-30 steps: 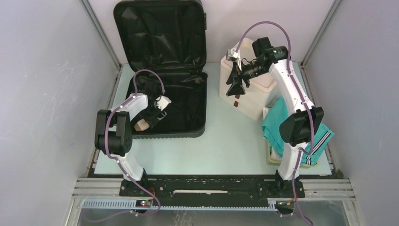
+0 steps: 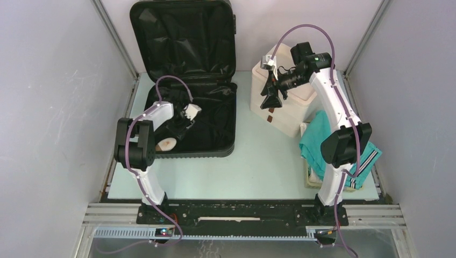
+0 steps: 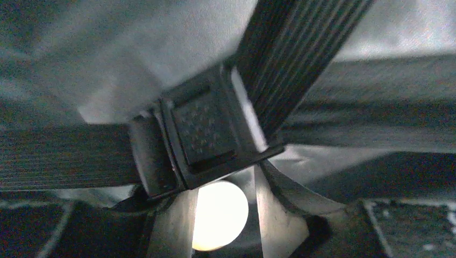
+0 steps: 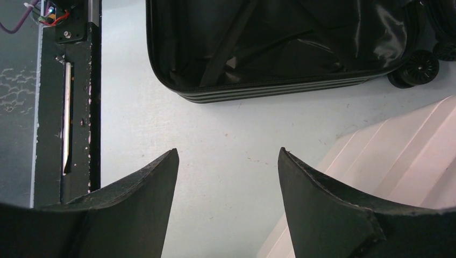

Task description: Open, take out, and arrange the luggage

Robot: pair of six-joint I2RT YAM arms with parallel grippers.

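The open black suitcase [image 2: 215,121] lies at the left in the top view, its lid [image 2: 183,37] leaning upright at the back. Inside its lower shell, my left gripper is shut on a black strap buckle, and beyond it lies a pale rounded object [image 3: 220,217], which has a brownish end in the top view [image 2: 166,144]. What exactly this object is cannot be told. A black strap buckle [image 3: 204,129] fills the left wrist view close to the fingertips. Over the white box [image 2: 279,110], my right gripper stands open and empty.
A basket [image 2: 312,180] with turquoise cloth [image 2: 317,137] stands at the right beneath my right arm. Bare tabletop [image 2: 263,166] lies between suitcase and box. Grey walls close in both sides.
My left gripper and the buckle have shifted slightly to the right inside the suitcase, and more of the pale object shows. The right arm has barely moved.
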